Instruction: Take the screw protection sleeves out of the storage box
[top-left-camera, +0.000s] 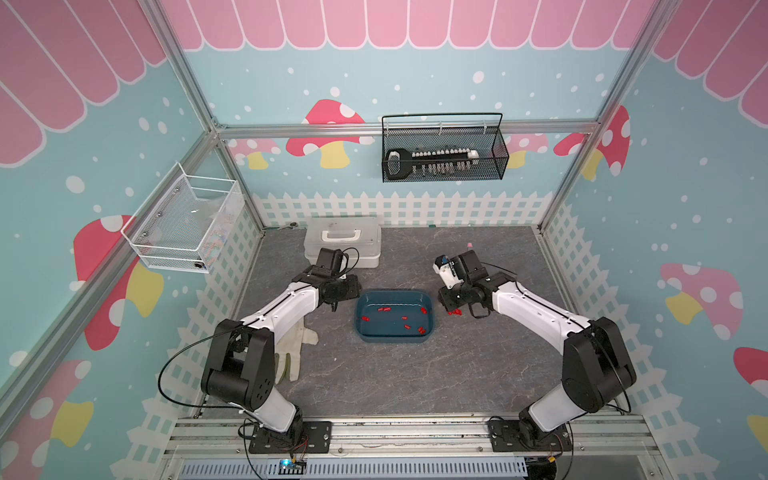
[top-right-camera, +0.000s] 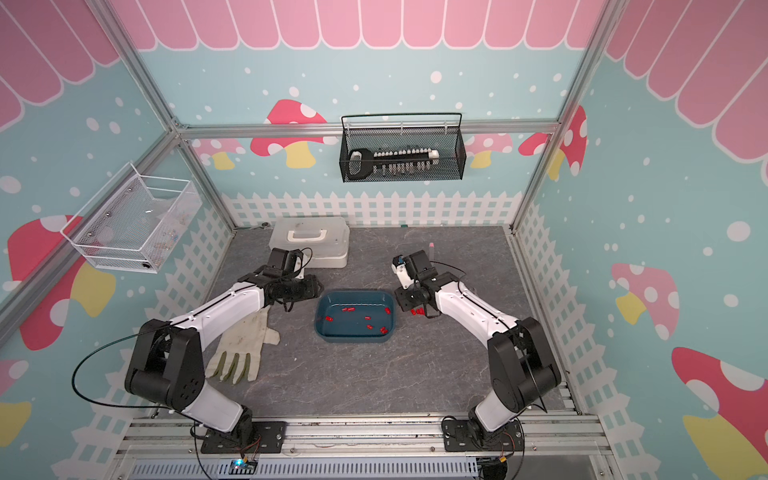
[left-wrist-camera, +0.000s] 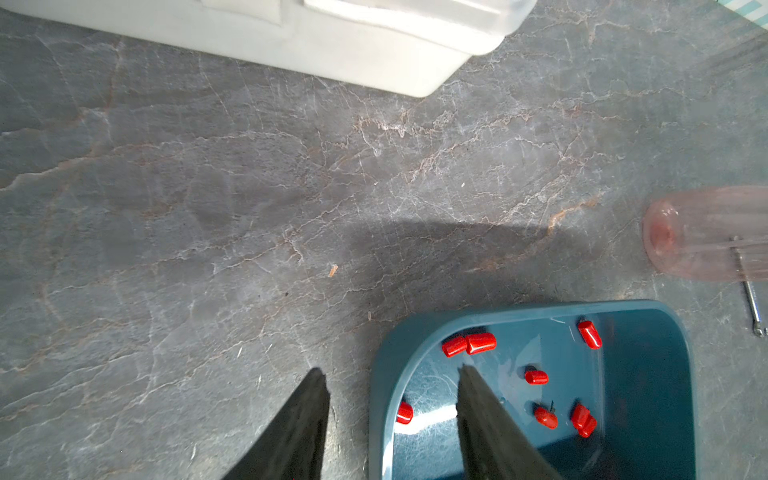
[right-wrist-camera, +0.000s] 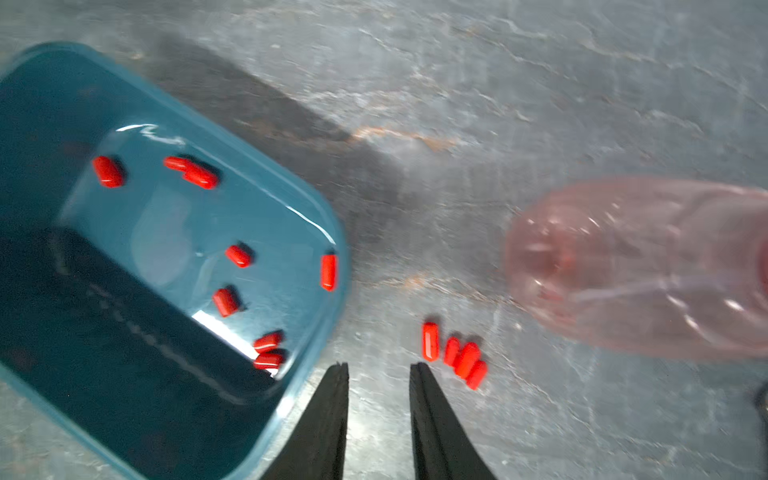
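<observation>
The teal storage box (top-left-camera: 393, 336) sits mid-table with several red sleeves (right-wrist-camera: 200, 177) inside. Outside it, to its right, several more red sleeves (right-wrist-camera: 468, 360) lie on the grey table. My left gripper is over the box's left wall, its fingers apart and empty, open. My right gripper hangs above the table just right of the box's rim, near the loose sleeves, its fingers apart with nothing visible between them.
A lidded grey case (top-left-camera: 342, 240) stands behind the left arm, a glove (top-right-camera: 244, 344) lies under it. A pink translucent object (right-wrist-camera: 632, 264) lies right of the box. The front table is clear.
</observation>
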